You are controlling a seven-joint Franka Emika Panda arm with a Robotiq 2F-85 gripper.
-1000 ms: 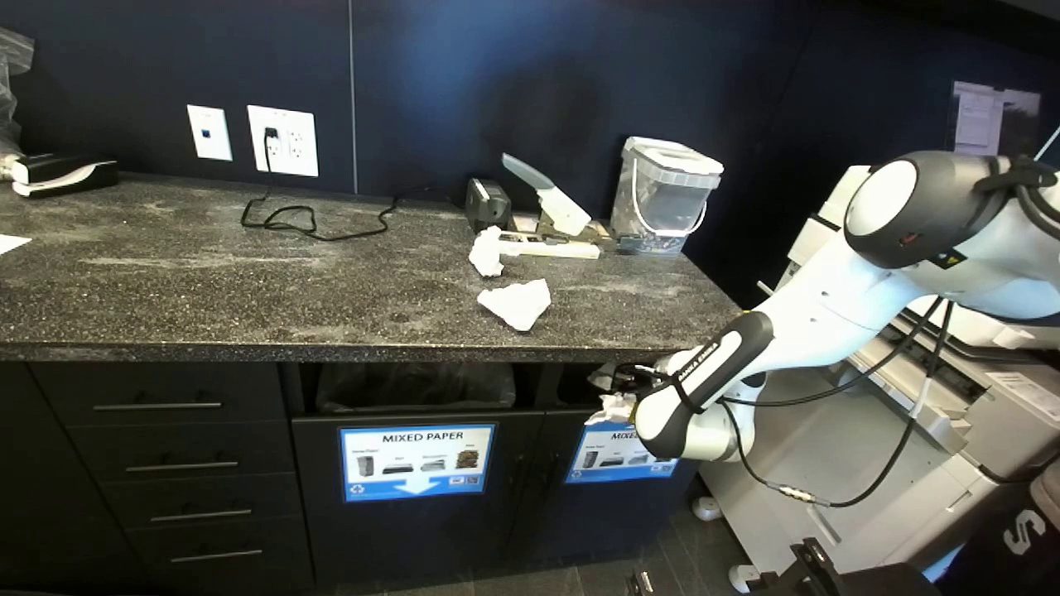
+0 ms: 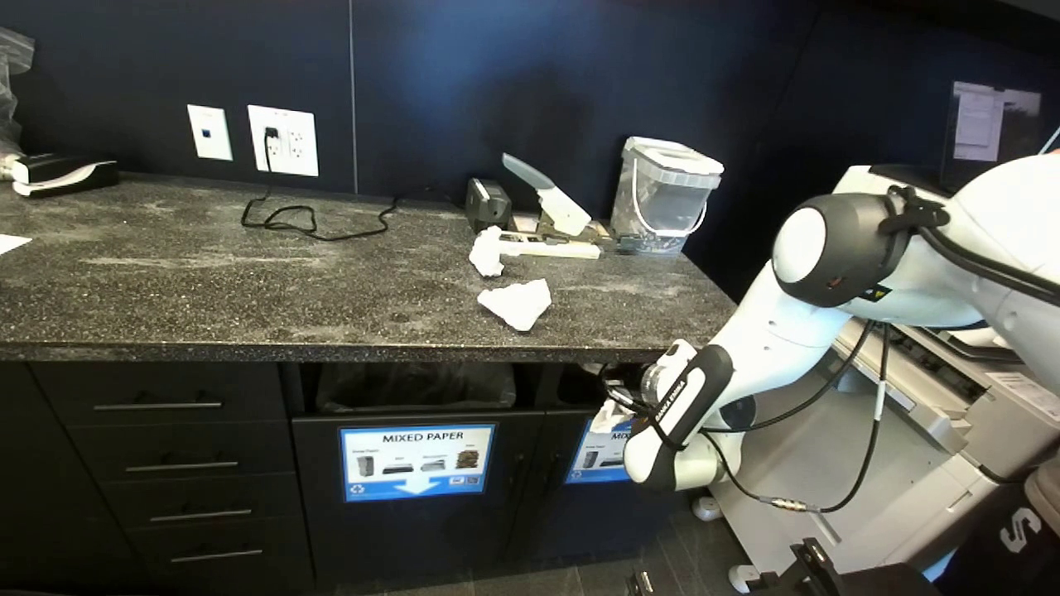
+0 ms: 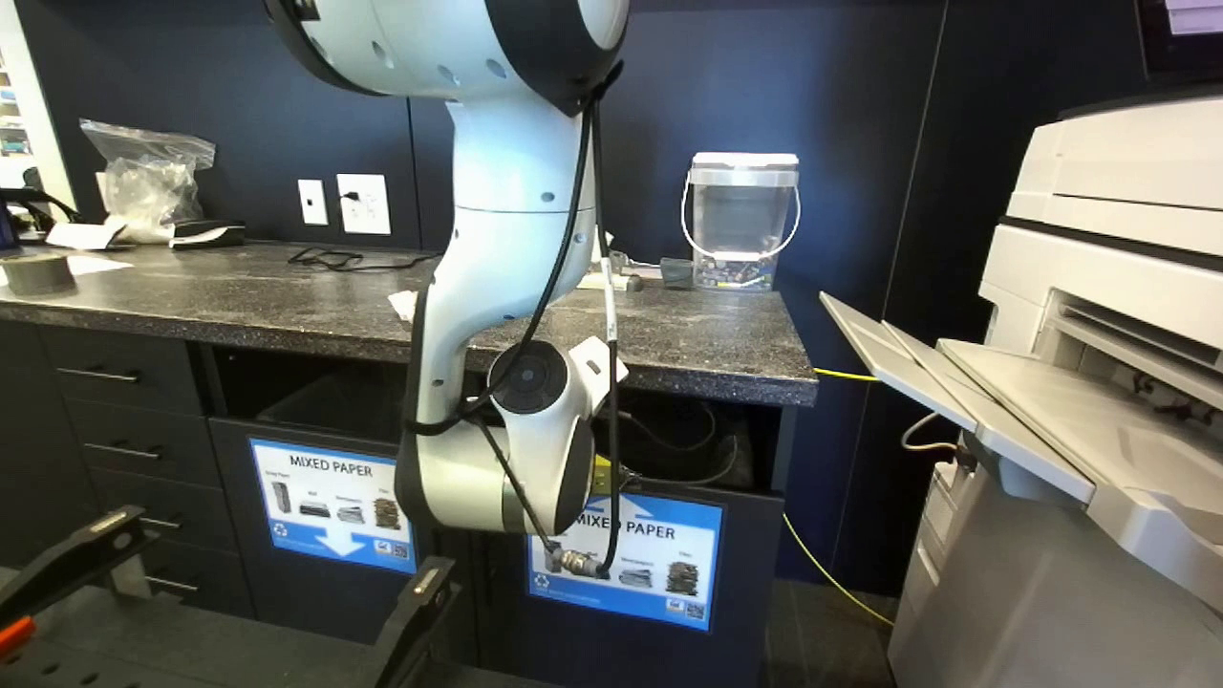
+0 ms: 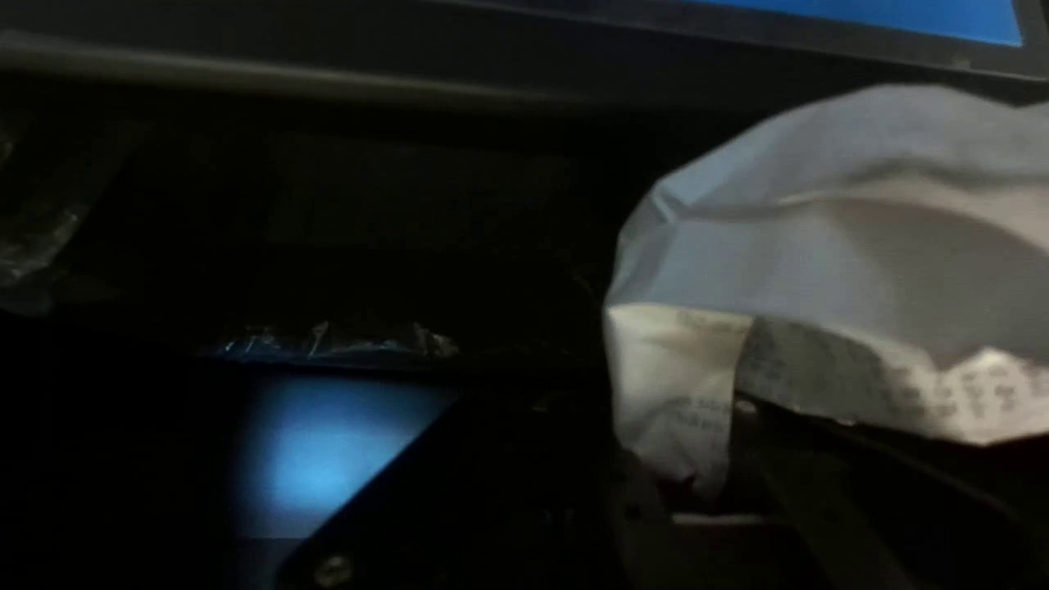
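Note:
A crumpled sheet of printed white paper fills the right of the wrist view, with my gripper shut on its lower edge. The dark fingers are hard to make out in the shadow. In exterior view 1 a bit of this paper shows beside my hand, at the front of the right bin under the counter. The arm hides the gripper in exterior view 2. Two more crumpled papers lie on the counter: one near the front and one farther back.
The bin cabinet carries mixed paper signs below its openings, under the counter edge. A stapler and a clear lidded bucket stand at the back. A printer is at the right. The counter's left middle is mostly clear.
The arm has swung left and lower in exterior view 1, and the hand has tilted. The held paper moved with it and is now more hidden. The counter papers have not moved.

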